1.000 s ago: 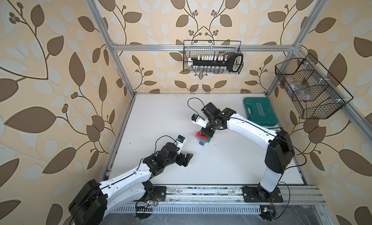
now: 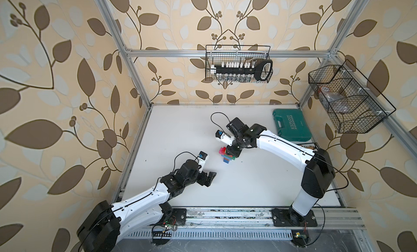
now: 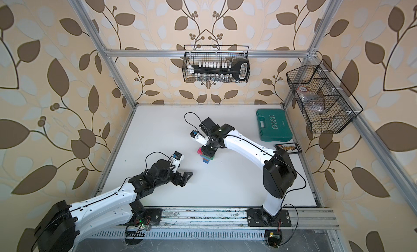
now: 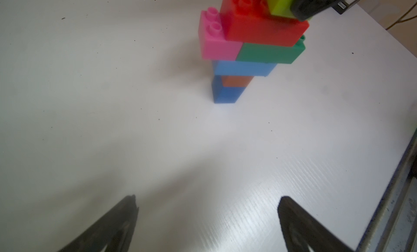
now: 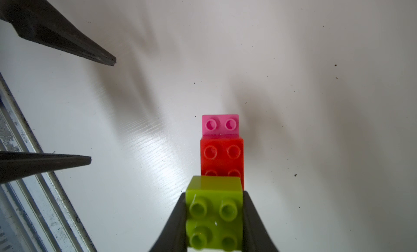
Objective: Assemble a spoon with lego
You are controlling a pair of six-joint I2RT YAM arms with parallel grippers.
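Observation:
A tower of bricks stands in the middle of the white table. From the bottom up, the left wrist view shows a dark blue brick (image 4: 228, 94), an orange one (image 4: 236, 81), a lighter blue one (image 4: 244, 68), a pink brick (image 4: 220, 49) beside a green one (image 4: 267, 53), then a red brick (image 4: 265, 31). My right gripper is shut on a lime brick (image 5: 214, 186), over part of the red brick; whether it is pressed fully down is unclear. Empty and open, my left gripper waits at the tower's front left, apart from it.
A green case (image 3: 274, 124) lies at the back right of the table, with a small black tray (image 3: 288, 148) in front of it. Wire baskets (image 2: 238, 65) hang above the table. Bare table (image 2: 173, 126) extends left of the tower.
My right gripper has shifted slightly to the right and towards the front over the tower. The left arm and the tower look the same.

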